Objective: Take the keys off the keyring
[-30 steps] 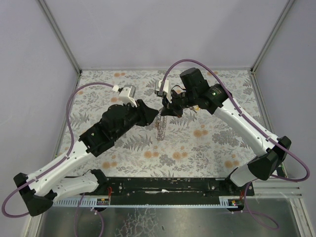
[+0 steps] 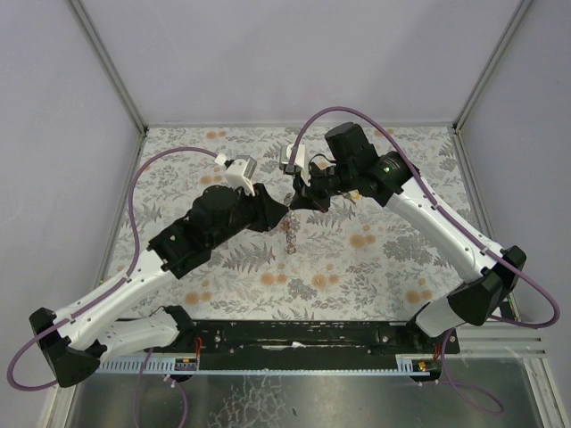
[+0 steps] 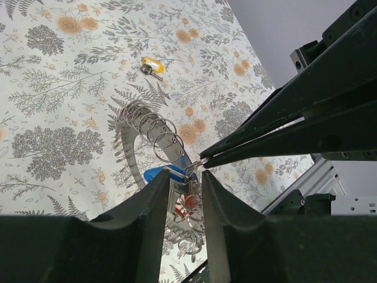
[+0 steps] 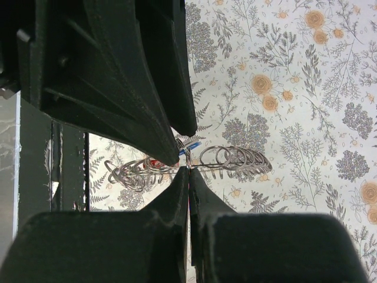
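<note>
The keyring, a row of silver wire loops [image 3: 148, 125], hangs above the table with a blue-headed key [image 3: 158, 172] and something red [image 3: 192, 202] on it. My right gripper is shut, with a thin wire loop running into its fingertips. In the left wrist view those dark fingers [image 3: 253, 130] come in from the right. My left gripper stands part open close to the blue key, a narrow gap showing between its fingertips; I cannot tell whether either finger touches the key. From above, both grippers meet over the keyring [image 2: 291, 236], hiding its upper end.
A key with a yellow tag [image 3: 152, 65] lies loose on the flower-patterned mat. Open mat surrounds the keyring on both sides. The two arms are very close together at their tips, and the table's dark front edge [image 2: 294, 334] lies nearer the robot.
The left gripper has shifted slightly toward the right gripper. My right arm has kept still.
</note>
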